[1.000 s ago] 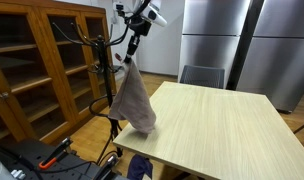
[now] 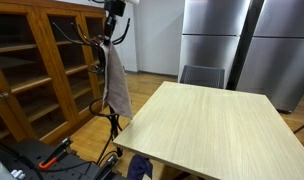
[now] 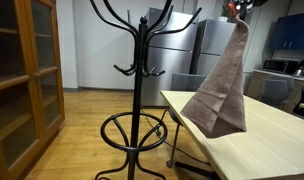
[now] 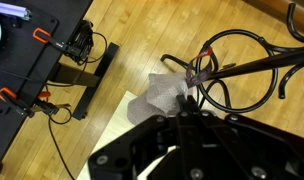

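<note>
A grey-brown cloth (image 2: pixel 116 85) hangs down from my gripper (image 2: pixel 107 43), which is shut on its upper end. In exterior view 2 the cloth (image 3: pixel 220 92) drapes to the right of the black coat stand (image 3: pixel 138 80), in front of the table, its lower part wider than the top. From the wrist, the cloth (image 4: pixel 160 98) shows below the fingers, and the stand's dark pole and curved hooks (image 4: pixel 232 40) lie close by on the right. Whether cloth and hook touch cannot be made out.
A bare light wooden table (image 2: pixel 207 125) extends to the right, with a dark chair (image 2: pixel 202 75) behind it. Glass-door cabinets (image 2: pixel 32 70) line the left. A dark blue item (image 2: pixel 140 167) lies at the table's near edge. Cables and orange-handled clamps (image 4: pixel 49 40) are near the base.
My gripper has carried the cloth leftward, away from the table and up to the coat stand's upper hooks. The cloth hangs narrower and its lower end has swung left.
</note>
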